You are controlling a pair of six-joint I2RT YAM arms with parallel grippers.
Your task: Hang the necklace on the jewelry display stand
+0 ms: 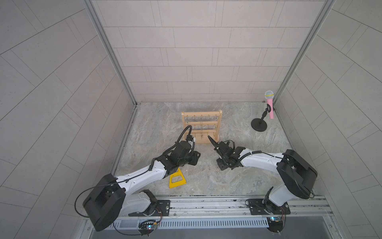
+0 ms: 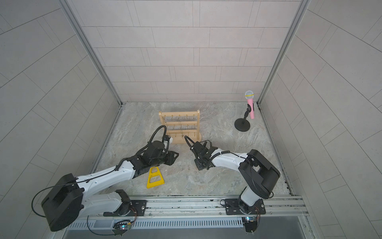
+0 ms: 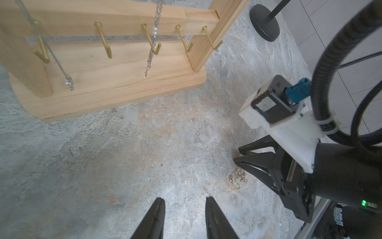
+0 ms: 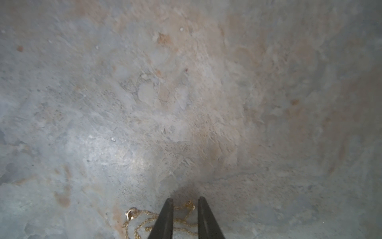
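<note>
A thin gold necklace (image 4: 140, 215) lies bunched on the table, cut off by the bottom edge of the right wrist view. Directly over it my right gripper is part open, and some chain shows in the gap between its fingers. From the left wrist view, the necklace (image 3: 238, 178) rests just beneath those fingertips; contact cannot be told. My left gripper stands close by over bare table, open and empty. The wooden display stand (image 1: 201, 114) is behind both arms, with brass hooks (image 3: 102, 37) and silver chains (image 3: 154, 33) hanging at it.
A yellow triangular piece (image 1: 177, 184) lies under the left forearm. At the back right is a black round-based stand (image 1: 259, 125) with a pink microphone (image 1: 270, 107). The two grippers are close together; table between them and the stand is bare.
</note>
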